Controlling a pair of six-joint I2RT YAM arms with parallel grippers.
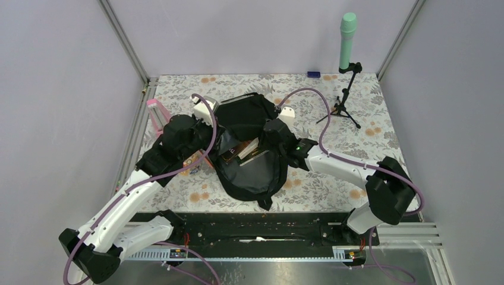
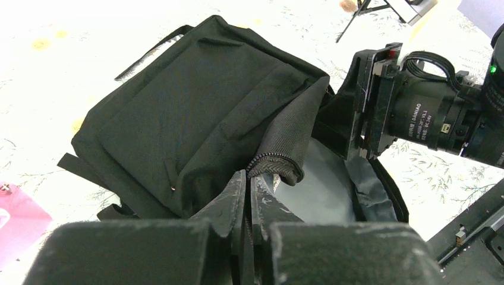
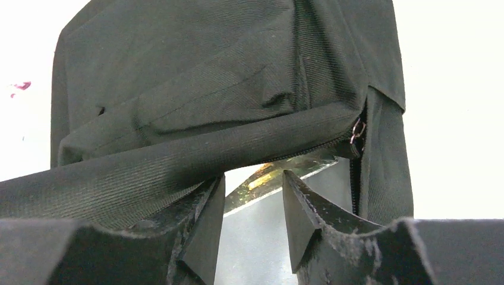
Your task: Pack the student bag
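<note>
The black student bag [image 1: 249, 175] lies flat on the table, its mouth held apart so that books or papers [image 1: 248, 151] show inside. In the left wrist view, my left gripper is shut on the zipped edge of the bag's flap [image 2: 276, 157], which is drawn up into a fold. My right gripper is at the bag's mouth, partly open. No object shows gripped between its fingers; a book [image 3: 267, 178] lies inside the bag beyond them. From above, the right fingertips are hidden against the black cloth.
A pink case [image 1: 157, 116] stands left of the bag, partly behind my left arm. Something orange [image 1: 191, 161] shows under that arm. A stand [image 1: 345, 101] with a green top and a small dark blue box [image 1: 313, 74] are at the back right.
</note>
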